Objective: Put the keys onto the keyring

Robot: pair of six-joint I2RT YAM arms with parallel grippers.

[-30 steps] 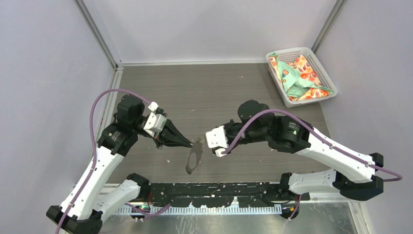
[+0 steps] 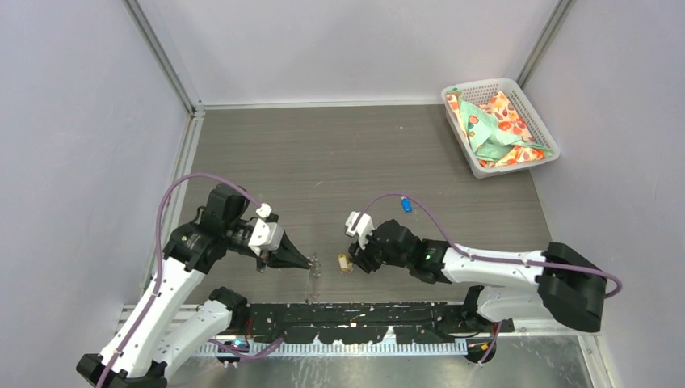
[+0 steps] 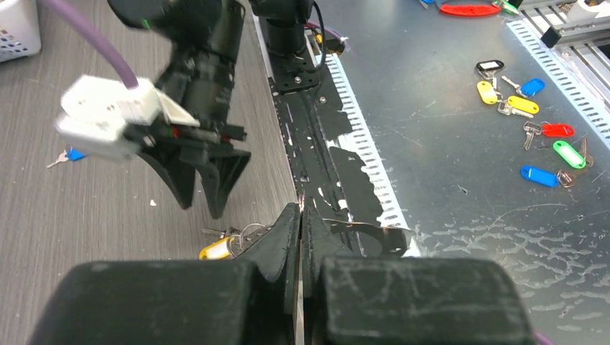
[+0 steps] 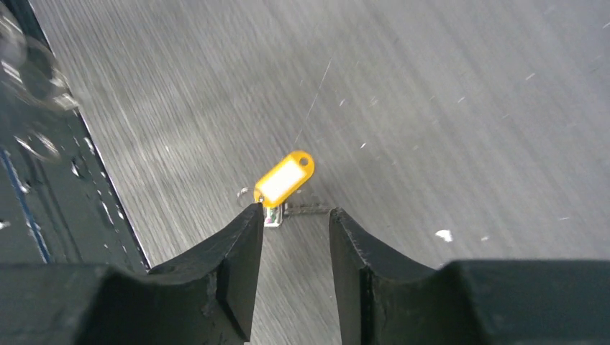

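My left gripper [image 2: 309, 264] is shut, with a thin metal keyring [image 2: 313, 284] hanging from its fingertips. In the left wrist view the keyring's flat plate [image 3: 385, 236] shows behind those closed fingers. A key with a yellow tag [image 4: 283, 180] lies on the wooden tabletop. Just short of that tag in the right wrist view, my right gripper is open over the key [image 4: 306, 209], touching nothing that I can make out. Farther back on the wood lies a key with a blue tag [image 2: 406, 204].
On the grey front surface, several tagged keys show in the left wrist view, among them a red tag [image 3: 557, 130] and a green tag [image 3: 568, 154]. A white basket [image 2: 517, 167] holding patterned cloth stands back right. The wood's back left is clear.
The right arm has moved lower and forward, uncovering the blue-tagged key, and the yellow-tagged key now shows on the wood. My left gripper came slightly forward and left; its keyring has turned edge-on.
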